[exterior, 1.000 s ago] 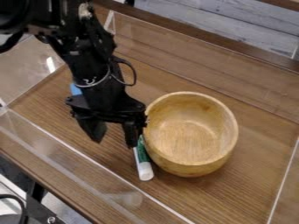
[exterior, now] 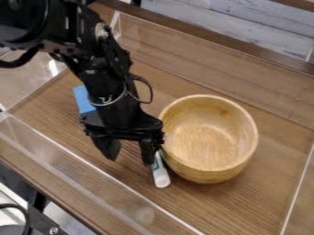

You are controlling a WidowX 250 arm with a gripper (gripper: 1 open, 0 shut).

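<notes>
The black robot gripper [exterior: 128, 145] hangs low over the wooden table in the middle-left, its fingers apart and pointing down. Just right of it, a green and white marker [exterior: 160, 174] lies on the table against the left side of a large light wooden bowl [exterior: 211, 138], partly hidden by the gripper. Behind the arm on the left, a blue object [exterior: 83, 97] shows in part.
Bare table [exterior: 245, 202] shows to the front right and behind the bowl. A clear edge strip runs along the front left, and a pale panelled surface lies beyond the back edge.
The gripper has shifted slightly over the past second. The bowl and the marker appear moved a little to the right.
</notes>
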